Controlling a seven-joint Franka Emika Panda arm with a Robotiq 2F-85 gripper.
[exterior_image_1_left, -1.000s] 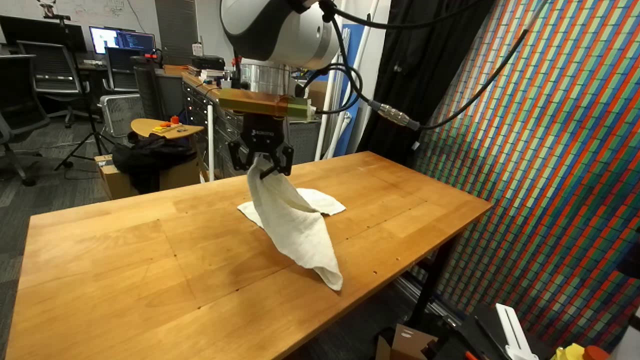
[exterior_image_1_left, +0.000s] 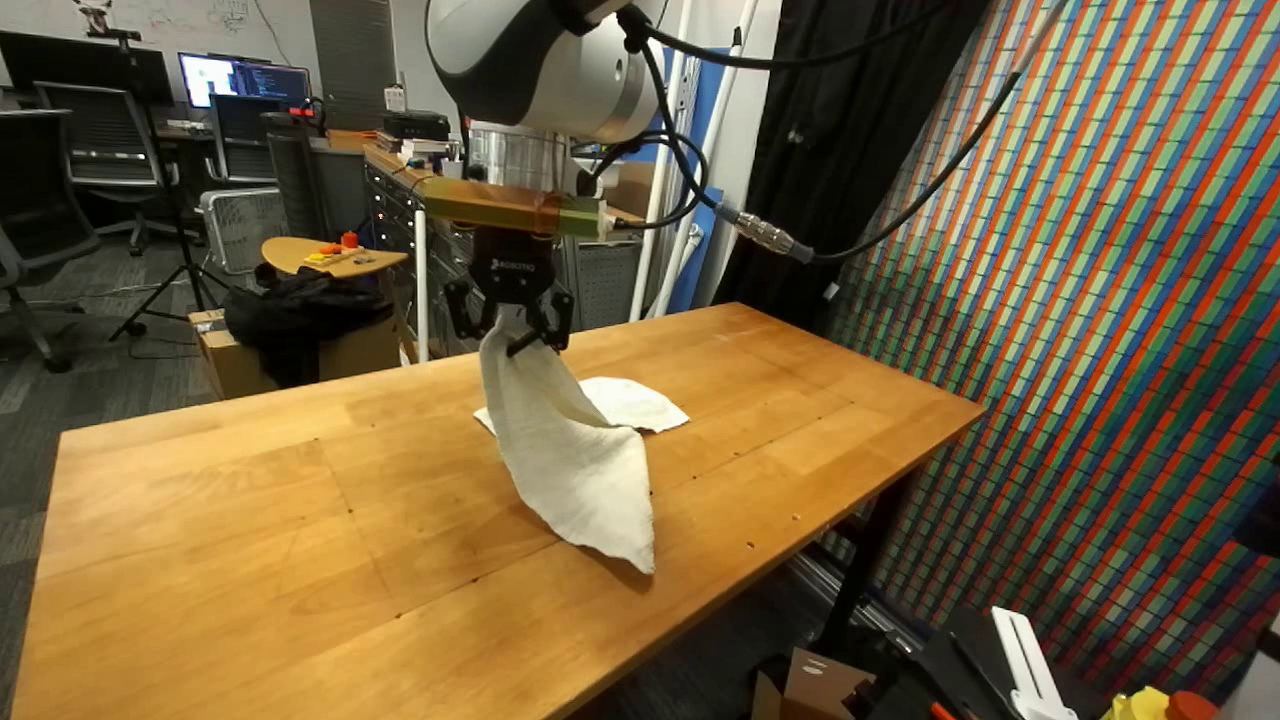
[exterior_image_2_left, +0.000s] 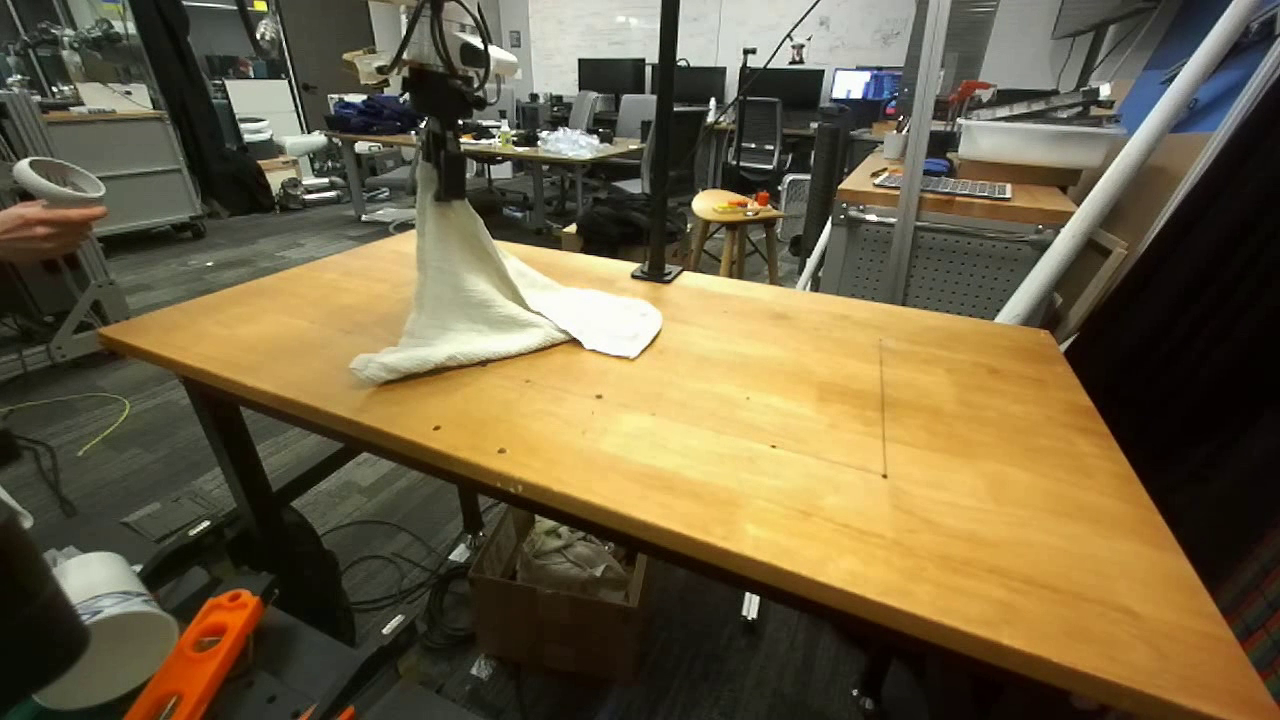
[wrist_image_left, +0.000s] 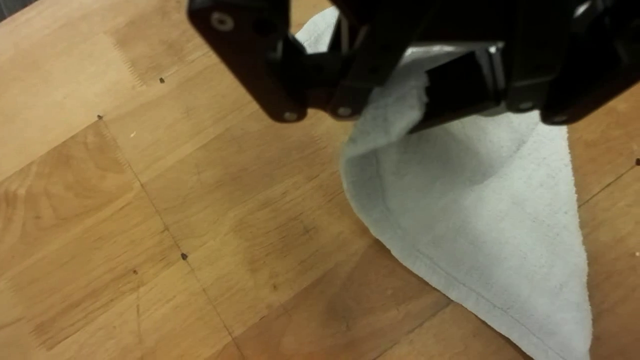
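A white cloth (exterior_image_1_left: 570, 468) hangs by one raised part from my gripper (exterior_image_1_left: 518, 342), which is shut on it above the wooden table (exterior_image_1_left: 300, 480). Its lower part rests on the tabletop, with one corner reaching toward the near edge and another flap lying flat behind. In exterior view 2 the cloth (exterior_image_2_left: 468, 300) rises like a tent to the gripper (exterior_image_2_left: 444, 192). From the wrist, the cloth (wrist_image_left: 510, 228) folds around one dark finger and spreads down to the right; the exact pinch is partly hidden by the fingers.
Most of the tabletop (exterior_image_2_left: 840, 480) is bare. A black post (exterior_image_2_left: 659, 216) stands at one long edge. Beyond the table, a stool (exterior_image_2_left: 734, 206) carries small orange items. A person's hand (exterior_image_2_left: 48, 228) holds a white ringed device at the far left.
My gripper has shifted slightly left in exterior view 1, still shut on the cloth. The cloth's hanging part and near corner have swung left with it; the flat rear flap is almost unmoved.
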